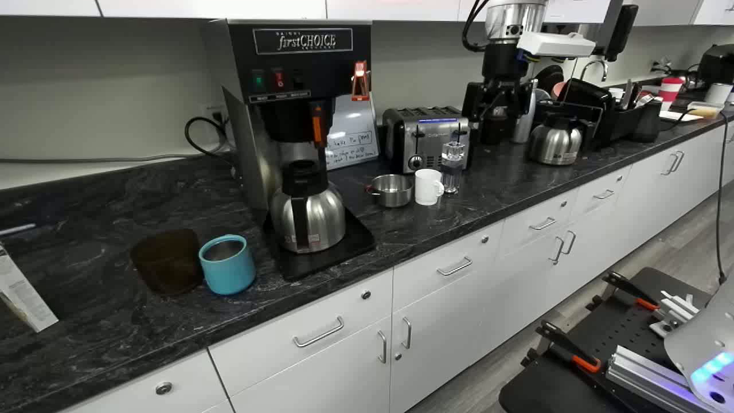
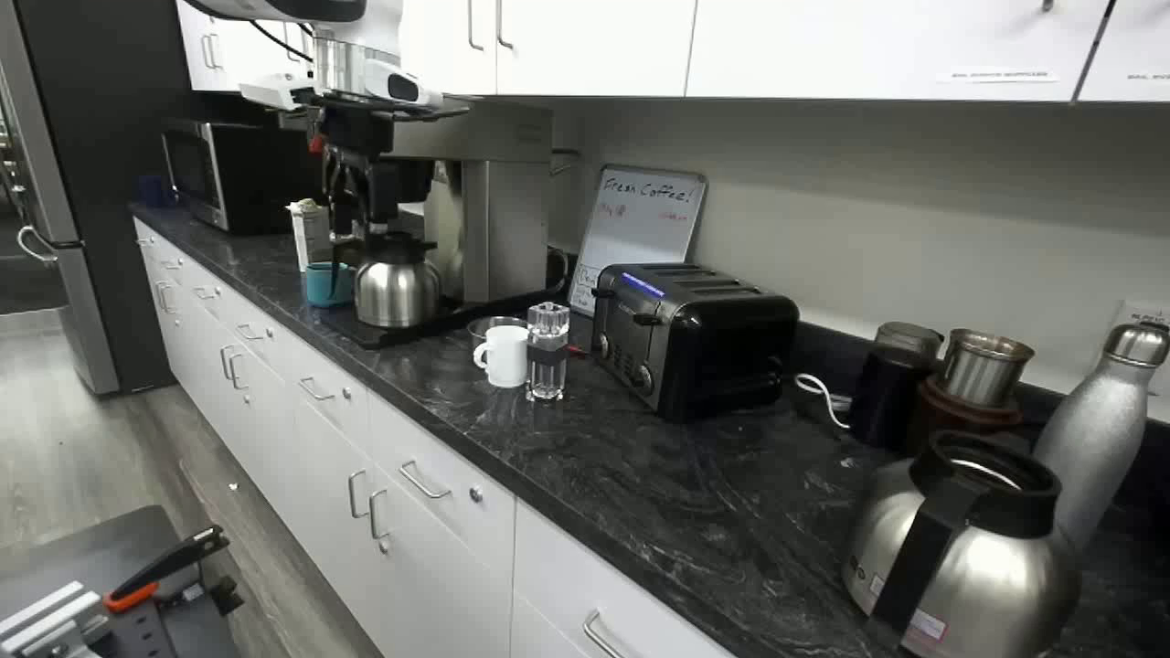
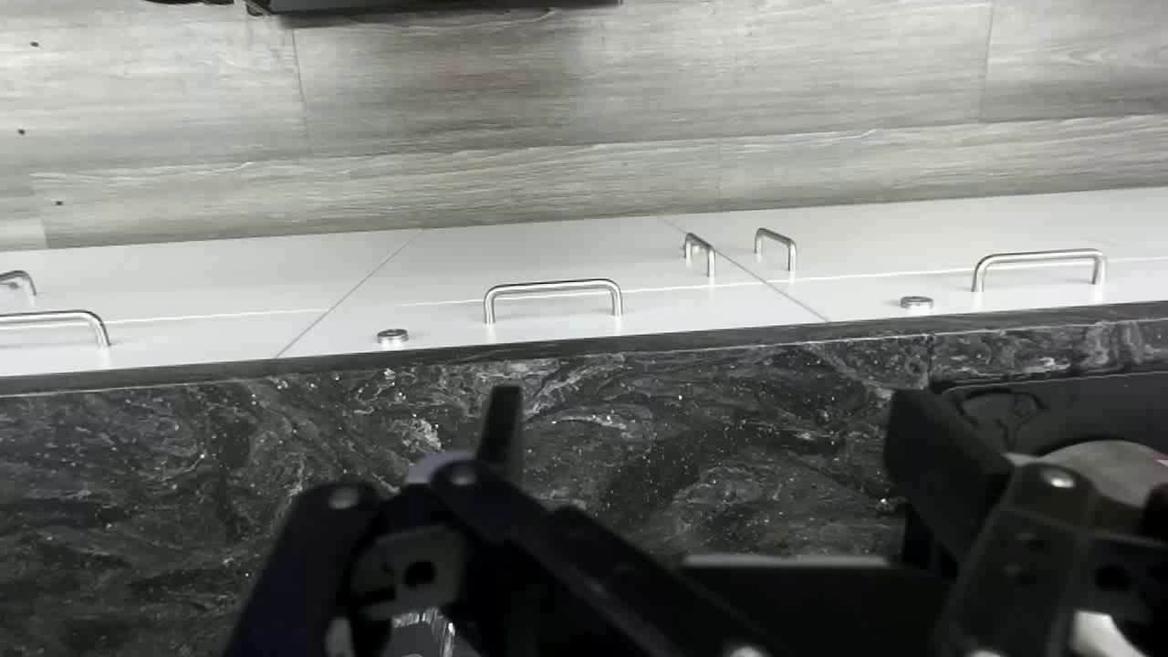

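My gripper is open, its two dark fingers wide apart and dark countertop visible beyond the gap. It points down over the counter in exterior view 2, where the gripper (image 2: 356,214) overlaps the coffee maker in the picture. In exterior view 1 the gripper (image 1: 490,113) appears past the toaster (image 1: 425,141). A white mug (image 1: 428,186) stands beside a small steel pan (image 1: 392,190) and a clear container with a dark band (image 1: 452,167). On the coffee maker's black base is a steel carafe (image 1: 307,213). A teal mug (image 1: 227,265) sits left of it.
The tall coffee maker (image 1: 237,137) and a leaning whiteboard (image 2: 639,225) stand along the wall. A second carafe (image 2: 965,559) and a steel bottle (image 2: 1102,439) are at the near end in exterior view 2. Counter between toaster and that carafe (image 2: 680,482) holds a dark canister and a steel cup on a brown base, near the wall.
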